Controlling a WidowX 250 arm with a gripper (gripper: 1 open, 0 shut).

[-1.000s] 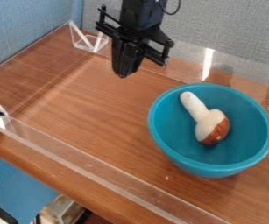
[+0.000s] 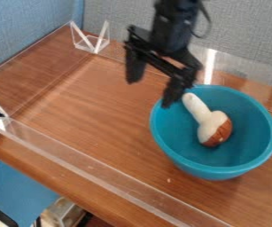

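Observation:
My gripper, dark and blurred, hangs over the wooden table at the upper middle, open, just above and left of a teal bowl. In the bowl lies a white object with a brown rounded end, resembling a toy mushroom. Nothing shows held in the gripper.
The wooden table is clear on the left and middle. A clear plastic barrier runs along its edges, with a white bracket at the back left. A blue object sits at the far left edge.
The gripper has moved down and to the right, toward the bowl, and is now blurred. The bowl and the object in it look unchanged.

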